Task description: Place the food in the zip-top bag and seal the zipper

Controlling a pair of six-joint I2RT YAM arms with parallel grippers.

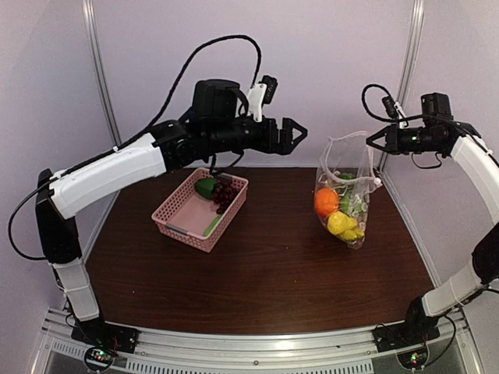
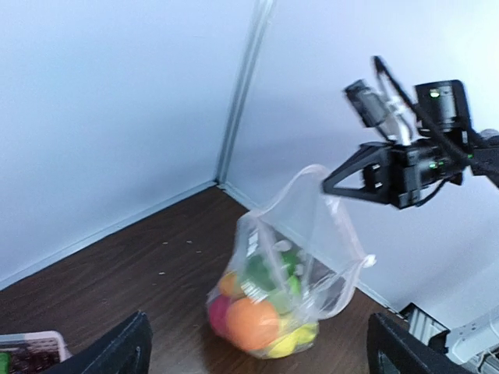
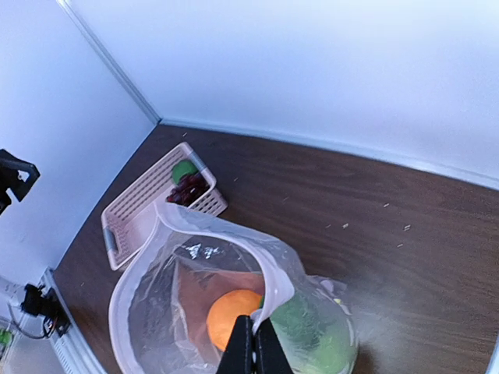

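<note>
The clear zip top bag hangs mouth up at the right, its white-edged opening spread wide. Inside it show an orange fruit, yellow food and green food; a dark pink item also shows through the plastic. My right gripper is shut on the bag's rim. Left of the bag, my left gripper stands open and empty above the table. Whether the bag's bottom touches the table, I cannot tell.
At the left, a pink basket holds a green item, dark red grapes and a thin green piece along its side. The table is bare between basket and bag, and in front of them.
</note>
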